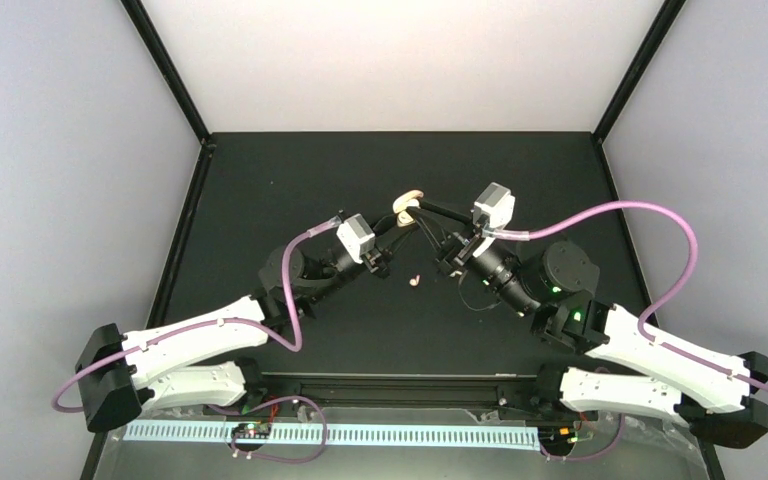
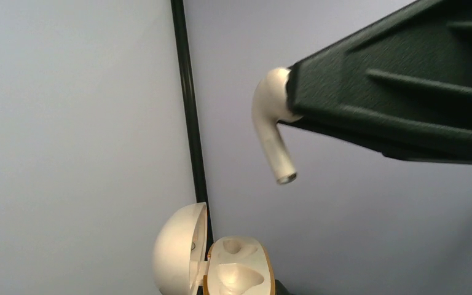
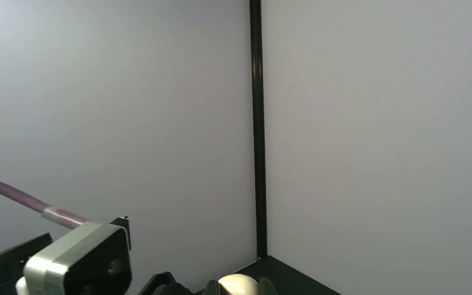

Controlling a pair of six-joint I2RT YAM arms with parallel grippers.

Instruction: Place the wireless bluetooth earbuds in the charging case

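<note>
My left gripper (image 1: pixel 400 222) is shut on the cream charging case (image 2: pixel 175 249), whose lid stands open, with two wells facing up at the bottom of the left wrist view. My right gripper (image 1: pixel 418 210) is shut on a white earbud (image 2: pixel 273 95), held by its head, stem hanging down, above and right of the case and apart from it. In the right wrist view only a cream rounded top (image 3: pixel 238 285) shows between dark tips at the bottom edge; the earbud is hidden there.
A small pinkish piece (image 1: pixel 415 280) lies on the black work surface (image 1: pixel 310 170) below the grippers. Walls (image 1: pixel 100 180) enclose it at back and sides. The rear of the surface is clear.
</note>
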